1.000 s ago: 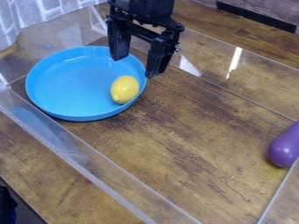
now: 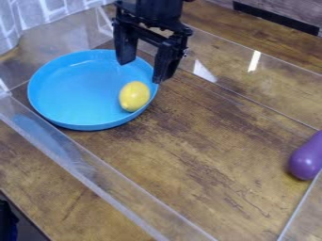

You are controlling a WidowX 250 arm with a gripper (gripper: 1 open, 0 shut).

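Observation:
The dark robot gripper (image 2: 146,58) hangs from the top of the view over the back rim of a blue plate (image 2: 66,94). Its two black fingers point down on either side, well apart, so it stands open with nothing visible between them. A yellow egg-shaped object (image 2: 135,96) lies on the plate toward its right side, below and a little in front of the gripper. A purple eggplant-like object (image 2: 306,156) lies at the far right of the wooden table.
The wooden table (image 2: 201,179) is clear in the middle and right, between the plate and the purple object. Clear plastic-looking edges run along the left front and the right side.
The gripper has shifted very slightly to the left. The plate, yellow object and purple object look unmoved.

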